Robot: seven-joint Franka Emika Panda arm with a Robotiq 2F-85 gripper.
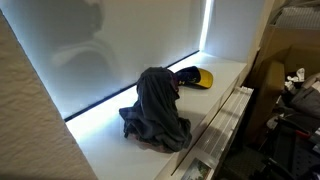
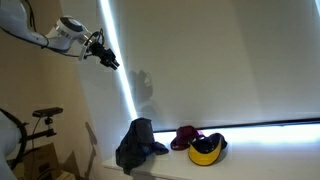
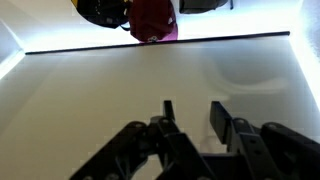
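Note:
A dark grey cloth (image 1: 157, 112) lies crumpled in a heap on the white ledge (image 1: 115, 145), peaked in the middle; whatever may be beneath it is hidden. In the second exterior view the same cloth (image 2: 136, 148) sits left of the caps. My gripper (image 2: 110, 60) is high above the ledge, well clear of the cloth. In the wrist view its two dark fingers stand apart, and the open gripper has only the pale blind between them.
A black and yellow cap (image 2: 206, 150) and a maroon cap (image 2: 186, 137) lie on the ledge beside the cloth. Behind is a pale roller blind with light glowing around its edges. A cardboard box (image 2: 40, 162) stands at lower left.

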